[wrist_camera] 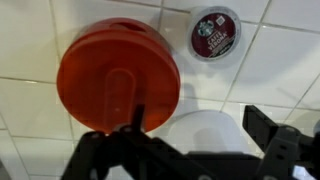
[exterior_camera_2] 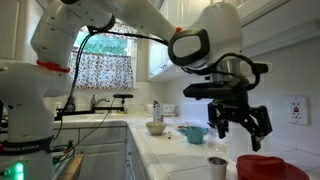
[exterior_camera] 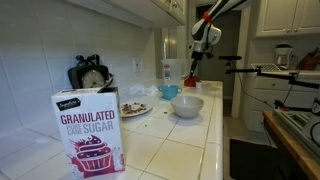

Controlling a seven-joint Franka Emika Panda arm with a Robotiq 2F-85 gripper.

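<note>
My gripper stands open, its dark fingers well apart in the wrist view, with nothing seen held between them. A round white object (wrist_camera: 208, 133) lies below the gap, partly covered by the gripper. To its upper left is a round red lidded container (wrist_camera: 90, 75). A coffee pod (wrist_camera: 214, 33) with a dark printed top is at the upper right. In exterior view 2 the gripper (exterior_camera_2: 240, 132) hangs above the counter, over the red container (exterior_camera_2: 262, 168) and a small light cup (exterior_camera_2: 217, 168). Exterior view 1 shows the arm (exterior_camera: 207, 36) far off at the counter's end.
A sugar box (exterior_camera: 92, 135) stands at the near end of the white tiled counter (exterior_camera: 170, 150). Farther along are a plate of food (exterior_camera: 134, 111), a pale bowl (exterior_camera: 187, 106) and a teal mug (exterior_camera: 169, 91). The tiled wall with an outlet (exterior_camera_2: 297, 109) rises behind the arm.
</note>
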